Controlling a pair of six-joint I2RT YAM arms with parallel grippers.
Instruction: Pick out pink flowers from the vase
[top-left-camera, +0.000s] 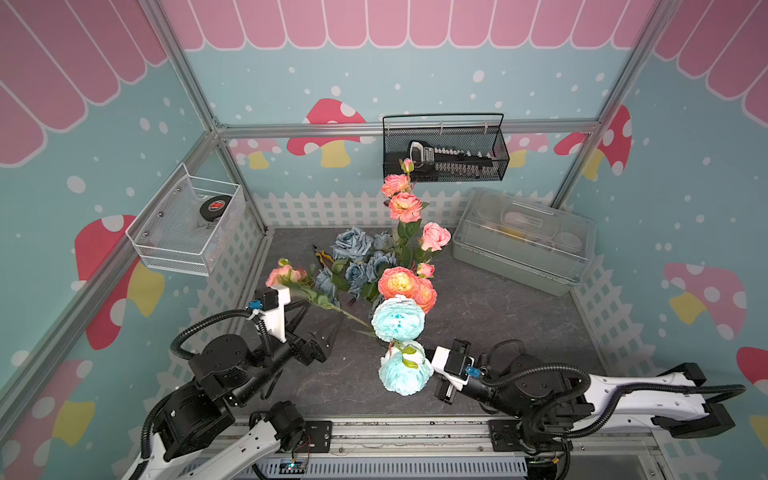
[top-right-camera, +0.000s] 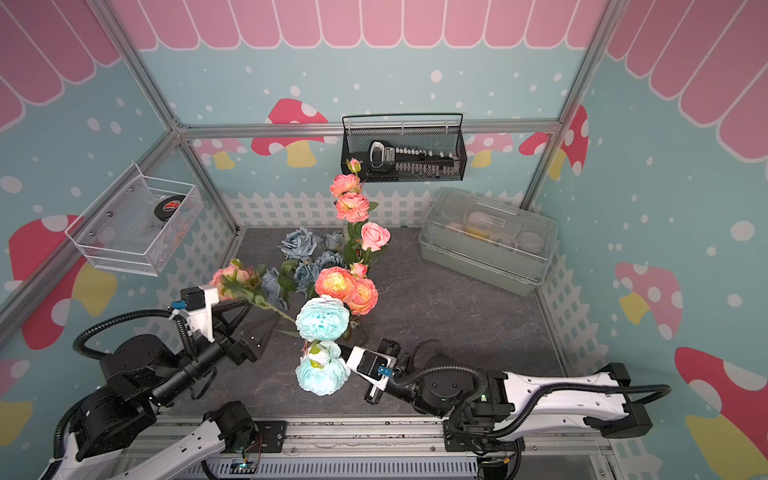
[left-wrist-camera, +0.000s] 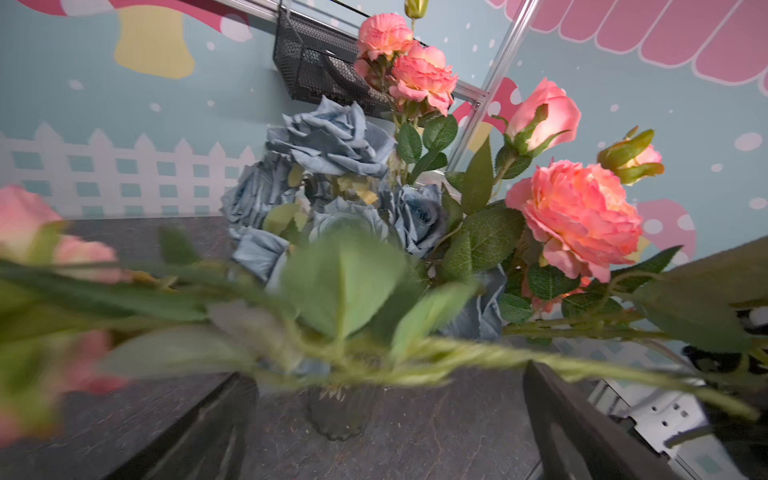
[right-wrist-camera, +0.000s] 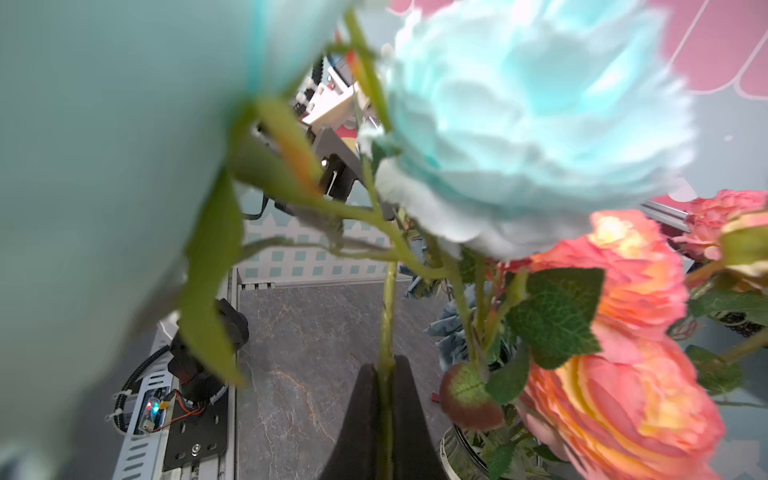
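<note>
A bouquet of coral-pink roses (top-left-camera: 405, 206), dusty-blue roses (top-left-camera: 352, 241) and pale-turquoise blooms (top-left-camera: 397, 318) fills the centre, above a glass vase (left-wrist-camera: 340, 412). A pink-flowered stem (top-left-camera: 284, 276) lies slanting across the bouquet's left, above my left gripper, which is open, its fingers low in the left wrist view with nothing clearly between them. My right gripper, at the front right below the turquoise blooms, is shut on a green stem (right-wrist-camera: 389, 304) that runs up between its fingertips.
A lidded green box (top-left-camera: 520, 248) occupies the back right. A black wire basket (top-left-camera: 445, 160) hangs on the back wall, a white one (top-left-camera: 184, 240) on the left. The bare table (top-left-camera: 512, 320) shows right of the bouquet.
</note>
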